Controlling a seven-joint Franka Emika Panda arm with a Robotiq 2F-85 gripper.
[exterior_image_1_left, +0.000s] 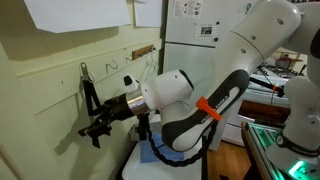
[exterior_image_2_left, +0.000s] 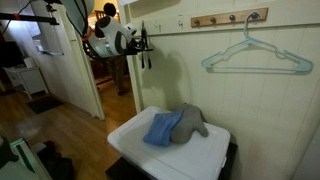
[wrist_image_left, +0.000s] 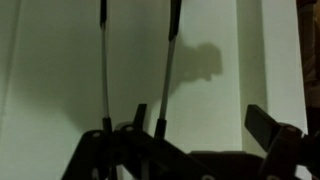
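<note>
In the wrist view, two thin metal rods with black upper ends, seemingly a hanging utensil (wrist_image_left: 168, 75), run down a pale wall panel. My gripper stands open at the bottom of that view, and the rods line up with its left side, not the middle of its gap. Nothing shows held between the fingers. In exterior view 1 the gripper (exterior_image_1_left: 98, 131) is close to the wall, below the black hanging strap or handle (exterior_image_1_left: 91, 97). Exterior view 2 shows the gripper (exterior_image_2_left: 141, 46) beside the dark hanging things (exterior_image_2_left: 148, 58). Contact cannot be made out.
Below, a white table or lid (exterior_image_2_left: 190, 155) carries a blue cloth (exterior_image_2_left: 162, 128) and a grey cloth (exterior_image_2_left: 189, 124). A light blue hanger (exterior_image_2_left: 258, 56) hangs from a wooden hook rail (exterior_image_2_left: 230, 18). The wall bounds the gripper's side.
</note>
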